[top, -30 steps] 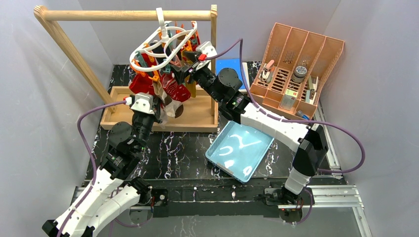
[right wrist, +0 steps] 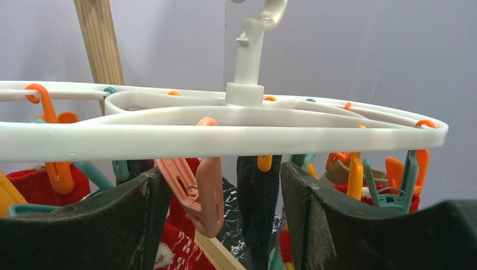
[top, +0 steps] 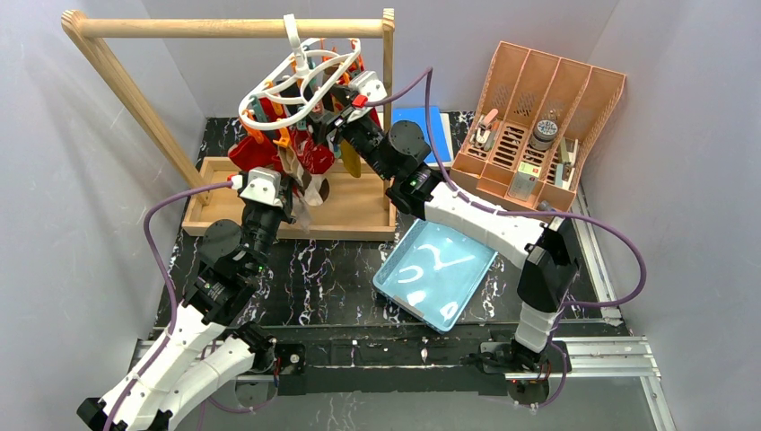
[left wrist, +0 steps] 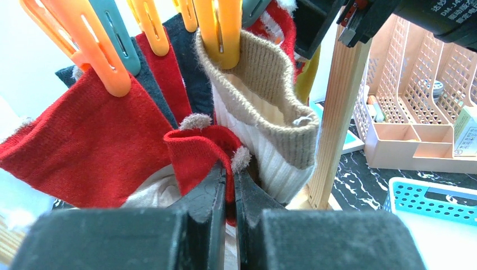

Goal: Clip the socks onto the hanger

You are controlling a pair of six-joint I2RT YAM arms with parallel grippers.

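Note:
The white hanger (top: 287, 123) hangs from the wooden rail, with several socks clipped around it. In the left wrist view, my left gripper is shut on a fold of a red sock (left wrist: 194, 147) with fuzzy grey trim. Beside that fold hangs a white sock with a beige cuff (left wrist: 289, 121), held by a yellow clip (left wrist: 225, 34). My right gripper stands open at the hanger's near rim. A pink clip (right wrist: 211, 202) hangs between its fingers, closer to the left one and apparently not gripped. Behind it hangs a dark sock (right wrist: 256, 197).
Below the hanger lies a wooden tray base (top: 345, 231). The light blue basket (top: 435, 274) in front is empty. A pink organizer (top: 561, 90) with small items stands at the back right. The wooden post (left wrist: 332, 124) is close to the right arm.
My right gripper has shifted slightly left and toward the hanger. The left arm has barely moved, and the hanging socks have swayed a little.

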